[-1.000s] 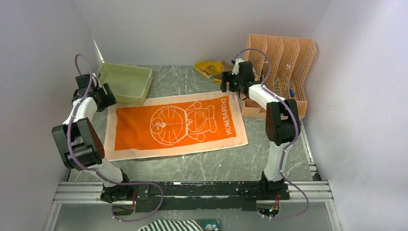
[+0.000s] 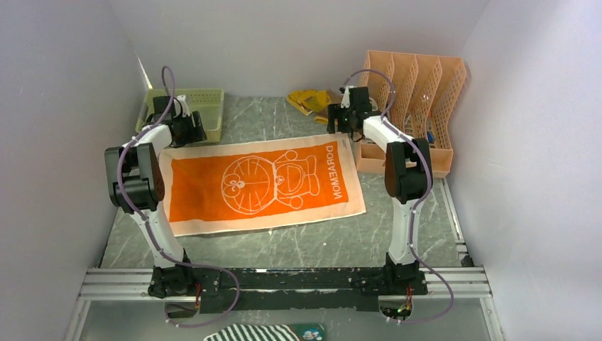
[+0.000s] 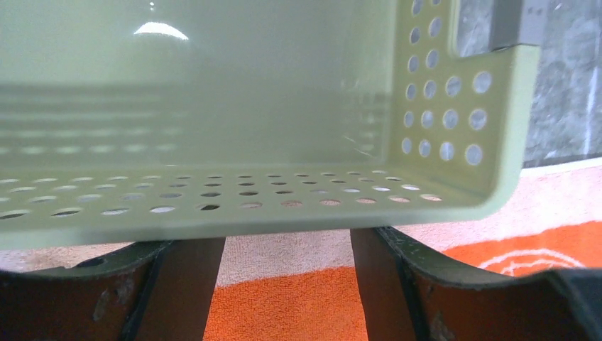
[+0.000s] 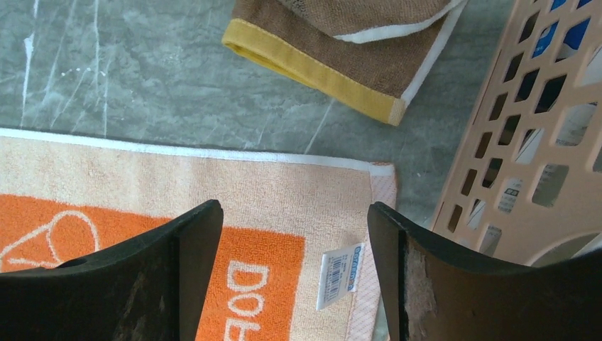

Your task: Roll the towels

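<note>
An orange and cream Doraemon towel [image 2: 255,186] lies flat across the table, its right top corner with a label under my right gripper in the right wrist view. My left gripper is open at the near wall of the green basket [image 3: 263,106], above the towel's left top part, nothing visible between its fingers. My right gripper is open above the towel's top right corner, holding nothing.
A brown and yellow towel [image 4: 341,64] lies behind the main towel. A peach slotted rack [image 2: 440,106] stands at the back right. The grey table [image 2: 298,241] is clear along the front.
My left gripper has moved right to the basket's near side, and the basket has shifted slightly back. The right arm has moved only slightly.
</note>
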